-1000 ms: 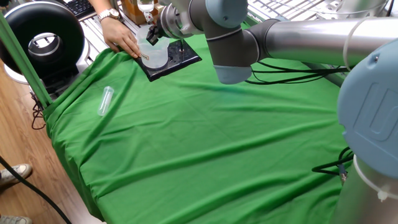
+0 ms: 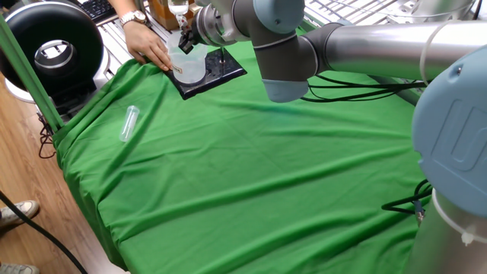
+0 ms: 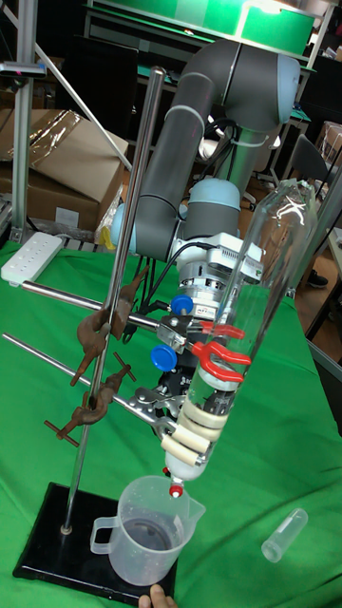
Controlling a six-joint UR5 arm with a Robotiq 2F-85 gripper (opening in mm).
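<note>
A glass column point(image 3: 274, 243) with a stopcock tip point(image 3: 176, 490) is clamped at a slant on a metal stand. Below that tip, a translucent measuring jug point(image 3: 150, 552) stands on the black stand base point(image 3: 41, 547). In exterior view 1 my gripper point(image 2: 186, 46) is small and dark, just above the jug point(image 2: 189, 67) and close to the column's lower end. Exterior view 3 puts it behind the column and clamps, mostly hidden. Whether its fingers are apart or touching anything does not show.
A person's hand point(image 2: 146, 47) rests by the jug and base. A clear plastic tube point(image 2: 129, 123) lies alone on the green cloth point(image 2: 251, 190), which is otherwise largely free. The stand rod point(image 3: 116, 284) and red clamp point(image 3: 218, 354) crowd the space near my gripper.
</note>
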